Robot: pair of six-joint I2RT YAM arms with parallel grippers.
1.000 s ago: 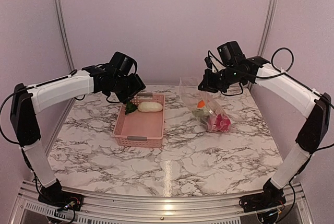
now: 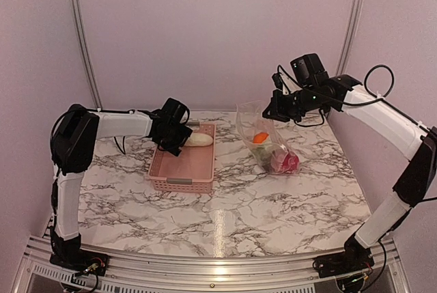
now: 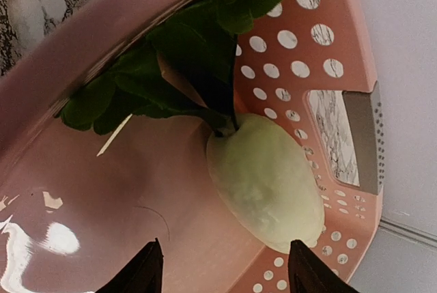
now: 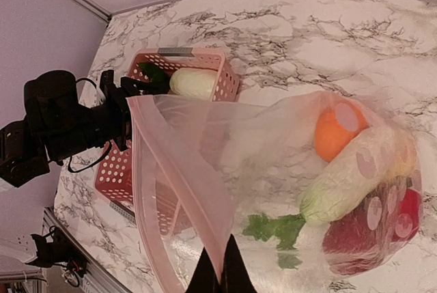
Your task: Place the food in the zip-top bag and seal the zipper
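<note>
In the pink basket [image 2: 181,182] lies a pale radish [image 3: 263,177] with dark green leaves [image 3: 184,54], near the basket's back end. My left gripper is over the basket with its fingers apart and nothing between them; the radish lies just ahead of them. The clear zip top bag [image 4: 266,136] hangs from my right gripper, which is shut on the edge of its mouth. Inside the bag's lower end are an orange [image 4: 334,136], a long pale green vegetable [image 4: 341,180] and a red item [image 4: 358,235], the latter two partly blurred by the plastic.
Grey handles [image 2: 179,181] mark the basket's ends. Between basket and bag, the marble table [image 2: 229,163] is bare, and its front part is clear too. A wall [image 2: 218,40] stands behind the table.
My left gripper has come down into the basket's back left part, now covering the leaves in the top view. The right gripper and the bag have shifted only slightly.
</note>
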